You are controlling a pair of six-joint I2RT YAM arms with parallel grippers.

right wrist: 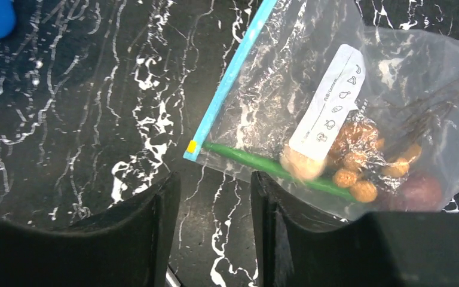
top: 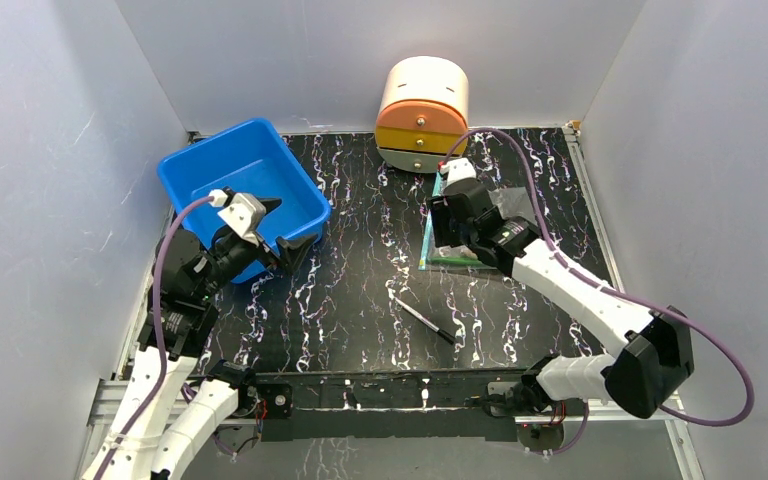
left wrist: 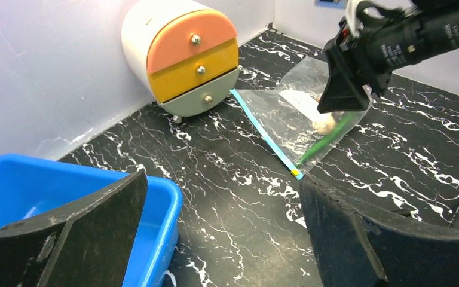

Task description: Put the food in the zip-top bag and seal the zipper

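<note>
The clear zip top bag (right wrist: 263,89) lies flat on the table with food inside: a long green item (right wrist: 251,158), small orange-brown pieces (right wrist: 364,191) and a reddish round one (right wrist: 421,191). Along its left edge runs a blue zipper strip (right wrist: 226,84), its yellow slider (right wrist: 192,146) at the near end. Whether the strip is fully sealed I cannot tell. Over the near side of the bag my right gripper stands open, apart from it, nothing between its fingers. My left gripper is open and empty beside the blue bin, far from the bag.
A blue bin (left wrist: 170,224), looking empty, stands at the left. The drawer cabinet (top: 423,110) sits at the back wall near the bag. A black-and-white pen (top: 426,321) lies toward the front. The middle of the table is clear.
</note>
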